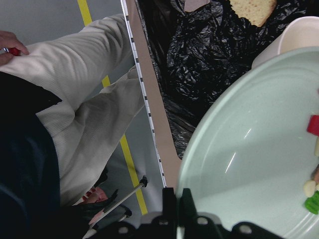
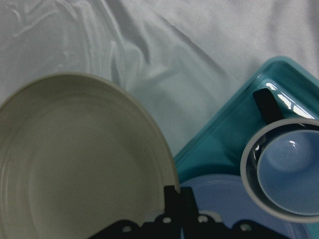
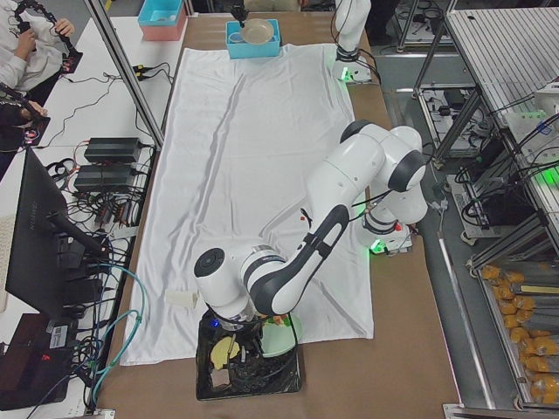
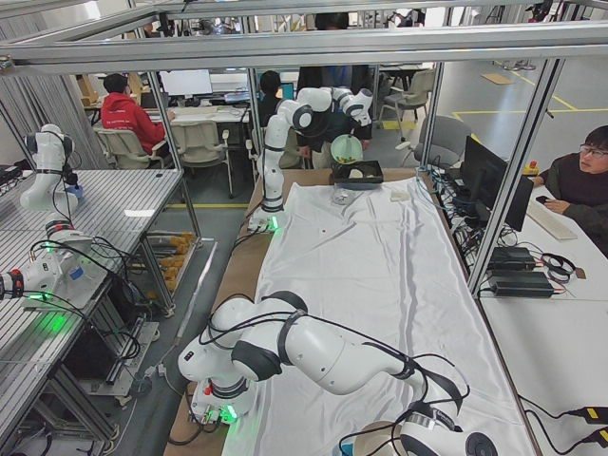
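Note:
In the left wrist view my left gripper is shut on the rim of a pale green plate (image 1: 239, 149) with small food-like pieces on it. The plate is over a black-lined bin (image 3: 205, 371) holding a white cup (image 1: 274, 55), a yellowish flat item (image 1: 251, 10) and a beige piece (image 3: 220, 377). My right gripper is shut on the rim of a beige plate (image 2: 79, 154) at the blue tray (image 2: 219, 134), which holds a blue plate (image 2: 214, 194) and a blue-lined mug (image 2: 289, 169).
White cloth (image 3: 244, 148) covers the middle of the table, mostly clear. A small pale item (image 3: 182, 298) lies left of the bin. A person's legs (image 1: 94, 64) are just past the table edge in the left wrist view.

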